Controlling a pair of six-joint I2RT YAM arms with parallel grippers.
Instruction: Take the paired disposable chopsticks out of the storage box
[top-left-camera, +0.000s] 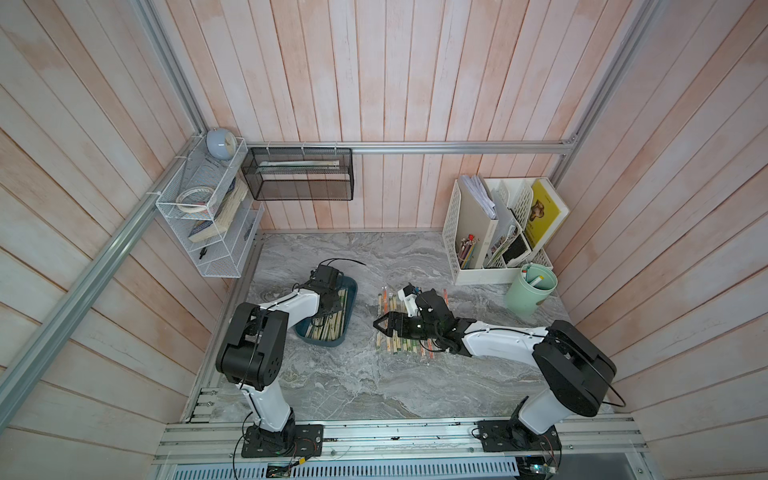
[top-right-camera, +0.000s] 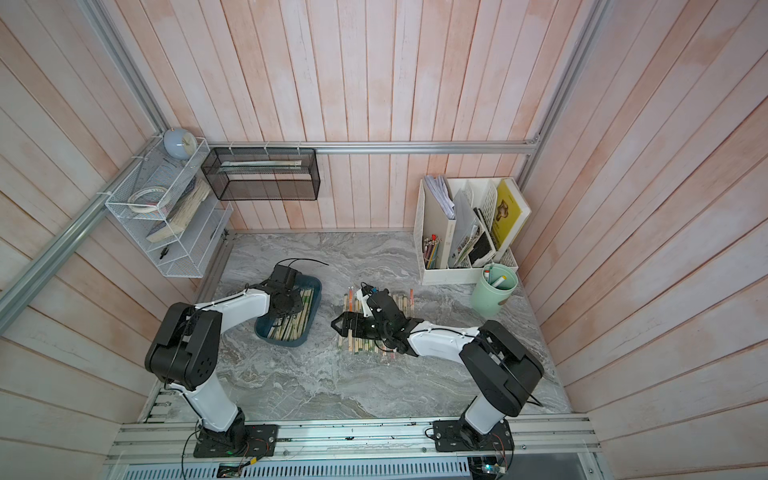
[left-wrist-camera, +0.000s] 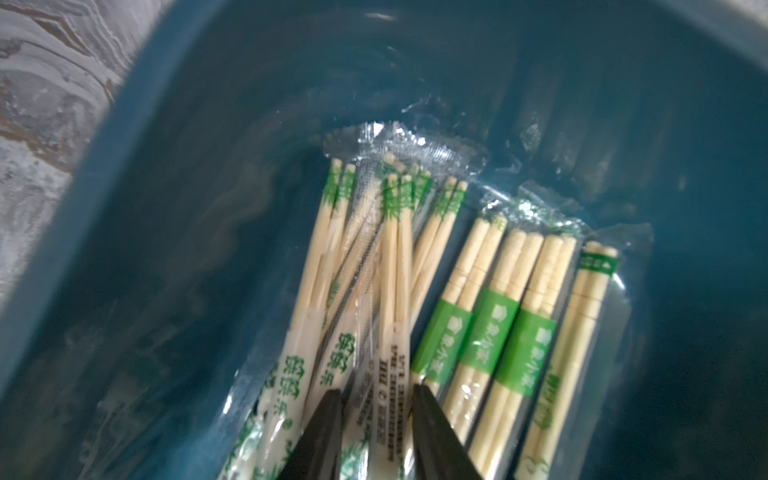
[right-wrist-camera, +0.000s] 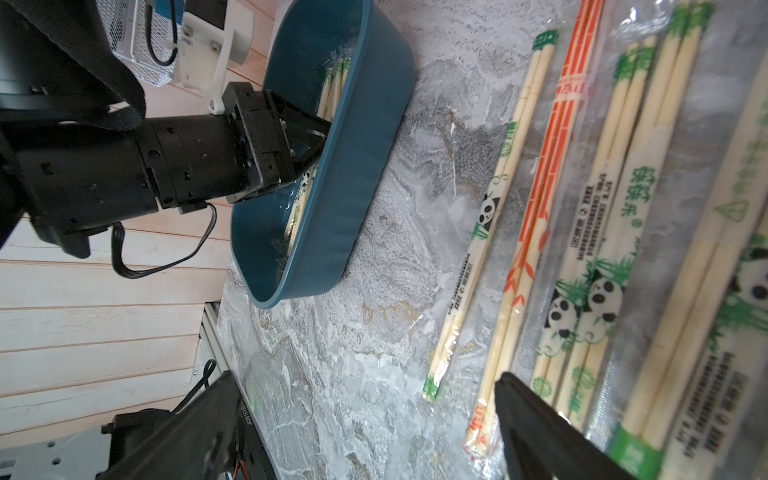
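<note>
The blue-green storage box (top-left-camera: 352, 300) holds several wrapped chopstick pairs; some have green paper bands (left-wrist-camera: 485, 330), others carry green print. Down inside the box, my left gripper is part open, its fingers on either side of a thin wrapped pair (left-wrist-camera: 396, 272). A small gap shows, and whether a finger touches the pair I cannot tell. My right gripper is wide open over the table, empty, above the left end of a row of wrapped pairs. A panda-print pair (right-wrist-camera: 488, 212) and a red-striped pair (right-wrist-camera: 552, 168) lie nearest its fingers.
A white file holder (top-left-camera: 484, 276) and a green cup (top-left-camera: 528, 297) stand at the back right. White wire shelves (top-left-camera: 220, 252) and a black mesh basket (top-left-camera: 300, 188) hang at the back left. The front of the table is bare.
</note>
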